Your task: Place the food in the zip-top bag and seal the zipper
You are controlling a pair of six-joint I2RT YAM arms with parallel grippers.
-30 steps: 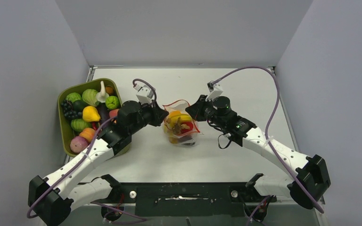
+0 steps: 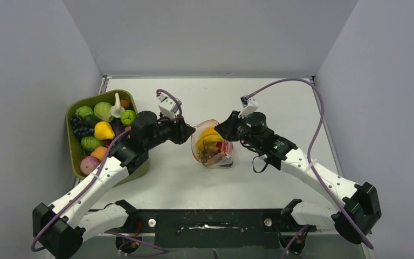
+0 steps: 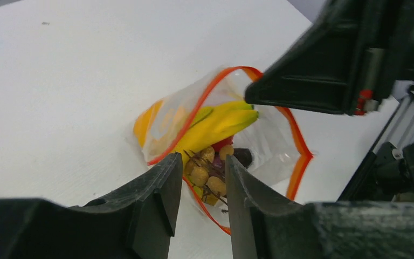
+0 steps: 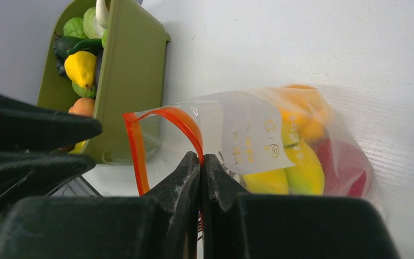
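Note:
The clear zip top bag with an orange-red rim rests on the table between the arms, its mouth spread wide. Inside lie yellow bananas and brown lumpy food; something red shows through the plastic. My right gripper is shut on the bag's orange rim. In the left wrist view, my left gripper stands part open in front of the bag's mouth, its fingers apart on either side of the brown food as seen from there. No rim clearly shows pinched between them.
A green bin full of fruit and vegetables stands at the left, beneath and beside the left arm. Bare white table lies behind and to the right of the bag. Both grippers are close together over the bag.
The bag has swung to the right away from the left gripper and turned, its mouth now facing more to the left. My left gripper has shifted slightly right; the right one has barely moved.

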